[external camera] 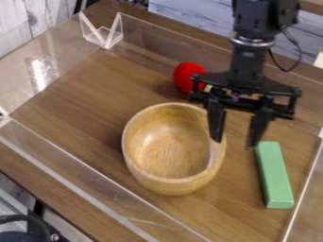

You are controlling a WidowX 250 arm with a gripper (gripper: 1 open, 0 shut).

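My gripper (pixel 239 130) is open and hangs over the right rim of the wooden bowl (pixel 159 161), fingers pointing down. A red round object (pixel 188 75) with a small green part lies behind the gripper, partly hidden by it. A green rectangular bar (pixel 275 177) lies on the wooden surface at the right, below the right finger.
The wooden surface (pixel 79 103) is clear to the left of the bowl. Transparent walls run around it, with a clear bracket (pixel 104 30) at the back left.
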